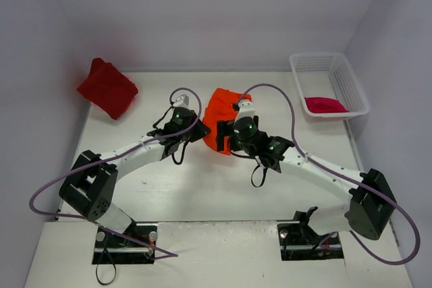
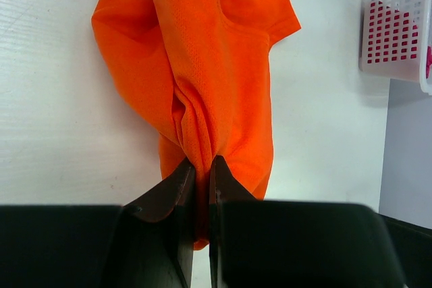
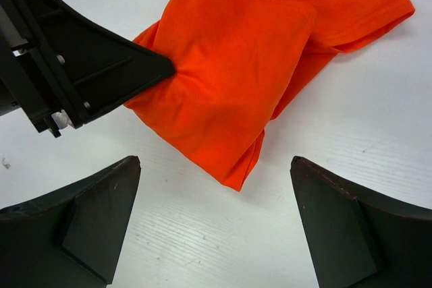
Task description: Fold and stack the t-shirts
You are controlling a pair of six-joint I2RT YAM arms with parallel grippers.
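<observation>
An orange t-shirt [image 1: 219, 104] lies bunched in the middle of the table [image 1: 156, 190]. My left gripper is shut on a gathered fold at its near left part, seen in the left wrist view. My right gripper stands open over the shirt's near end, with a corner of the orange cloth [image 3: 229, 153] lying between and beyond its fingertips, not gripped. The left gripper's black body reaches into the right wrist view from the upper left.
A dark red cloth [image 1: 108, 89] lies at the back left. A white basket [image 1: 329, 65] holding a red cloth [image 1: 325, 105] stands at the back right. The front of the table is clear.
</observation>
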